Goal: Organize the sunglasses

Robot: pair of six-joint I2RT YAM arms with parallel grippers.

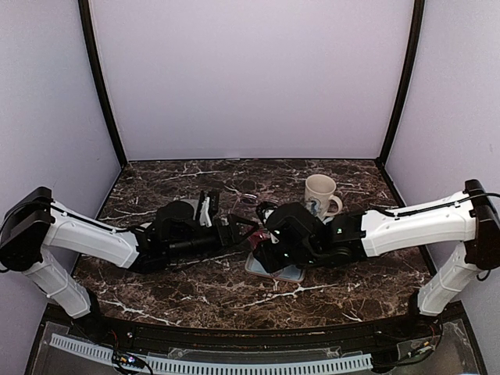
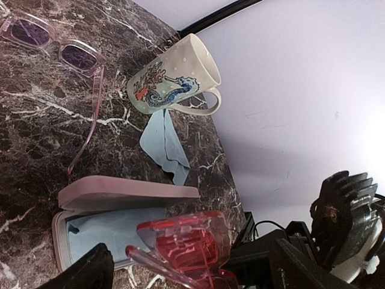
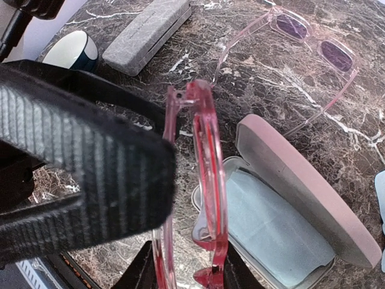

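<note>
Red-pink folded sunglasses (image 2: 186, 247) (image 3: 207, 162) are held up over the open pink case (image 3: 301, 186) (image 2: 126, 190), which has a blue cloth (image 3: 277, 232) inside. My right gripper (image 1: 266, 242) is shut on them. My left gripper (image 1: 238, 228) is open, close beside the red sunglasses at the left, its ribbed finger large in the right wrist view. Clear pink sunglasses (image 2: 81, 56) (image 3: 337, 57) lie unfolded on the table behind the case.
A mug (image 1: 319, 195) stands at the back right, a blue cloth (image 2: 162, 147) beside it. A grey case (image 3: 144, 36) and a small bowl (image 3: 69, 51) lie toward the left. The dark marble table is bordered by white walls.
</note>
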